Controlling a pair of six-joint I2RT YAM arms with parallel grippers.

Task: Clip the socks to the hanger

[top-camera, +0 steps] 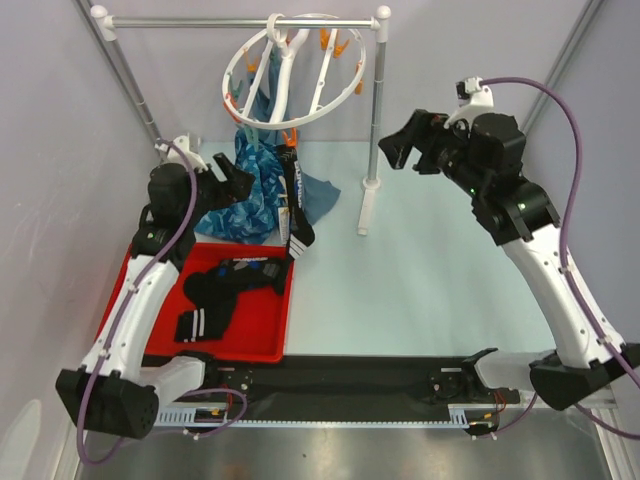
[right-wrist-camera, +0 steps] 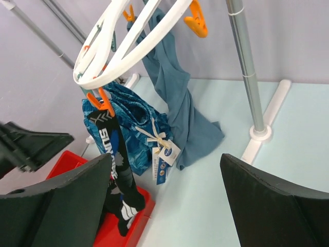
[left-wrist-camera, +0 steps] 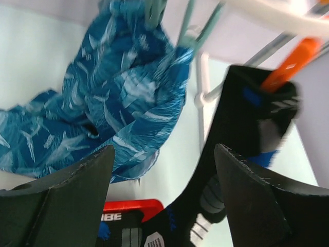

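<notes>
A black sock (top-camera: 293, 190) with white lettering hangs from an orange clip (top-camera: 289, 137) at the front of the round white hanger (top-camera: 300, 125). In the right wrist view the same clip (right-wrist-camera: 101, 102) bites the sock's top edge, and the sock (right-wrist-camera: 115, 146) reaches down to the red bin. More black socks (top-camera: 225, 290) lie in that bin (top-camera: 265, 345). My left gripper (top-camera: 232, 176) stands open to the left of the hanging sock, apart from it. Off to the right of the rack post, my right gripper (top-camera: 402, 147) is open and empty.
Blue patterned cloth (top-camera: 255, 195) and a plain blue-grey cloth (top-camera: 320, 197) hang behind the sock. Several other clips, such as an orange one (right-wrist-camera: 197, 20), are on the hanger. The rack post (top-camera: 376, 110) stands between the right gripper and the hanger. The right table surface (top-camera: 430, 280) is clear.
</notes>
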